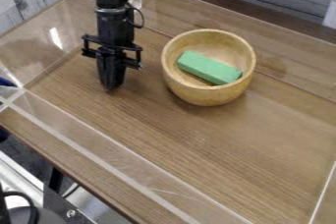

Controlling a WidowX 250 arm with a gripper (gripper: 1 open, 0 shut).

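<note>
The black robot arm hangs down from the top left, with its gripper (pixel 113 76) low over the wooden table, left of a round wooden bowl. The gripper is shut, with nothing visible between its dark fingers. A green block (pixel 207 67) lies in the bowl (pixel 223 94).
Bare wooden table (pixel 197 159) fills the front and right. Black cables (pixel 20 208) lie at the lower left corner. A white and blue patterned surface shows beyond the table's left edge.
</note>
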